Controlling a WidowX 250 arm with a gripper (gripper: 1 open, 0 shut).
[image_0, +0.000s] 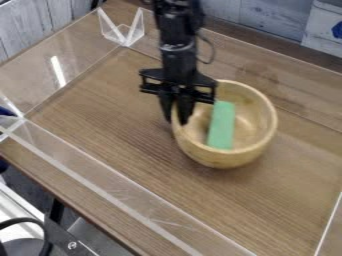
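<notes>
A cream bowl (243, 150) with a green block (221, 125) inside sits right of centre on the wooden table. The black gripper (178, 100) is over the bowl's left rim, its lower parts at that rim; the image is blurred, and whether its fingers are shut on the rim is unclear.
Bare table (94, 130) fills the left and the front. Clear plastic edging runs along the left side. Black cables lie at the bottom left, and a pale panel is at the top right.
</notes>
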